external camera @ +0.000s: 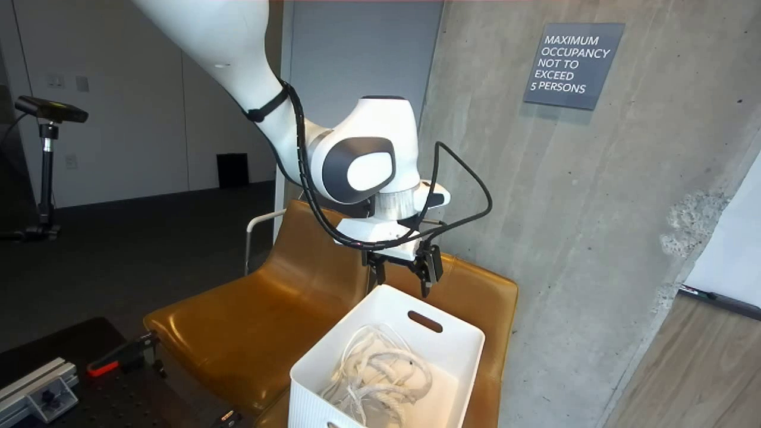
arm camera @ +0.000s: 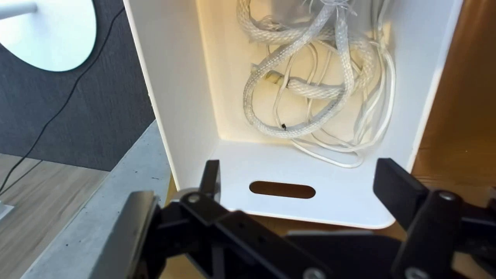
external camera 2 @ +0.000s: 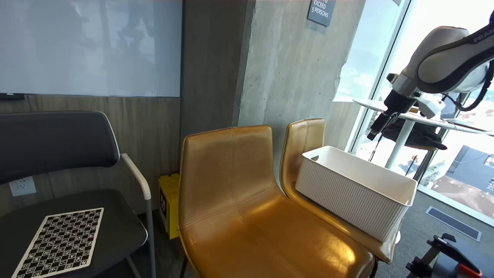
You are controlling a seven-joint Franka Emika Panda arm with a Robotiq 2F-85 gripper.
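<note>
My gripper [external camera: 403,285] is open above the far end of a white bin, empty between its fingers. In the wrist view its two dark fingertips [arm camera: 389,179] stand wide apart on either side of the bin's slotted end wall. The bin [external camera 2: 347,199] rests on a tan chair, with an oval handle slot [arm camera: 282,189] in that wall. Inside lies a loose coil of whitish braided rope [arm camera: 297,132] with thinner white cords. From exterior view 2 the bin's side hides the rope.
A second tan chair [external camera: 235,299] stands beside the bin. Behind it rises a concrete column [external camera: 571,214]. At the lower left is a dark table with a metal rail [external camera: 39,389] and a red-and-black clamp [external camera: 125,356]. A yellow box [external camera 2: 170,204] sits behind the chairs.
</note>
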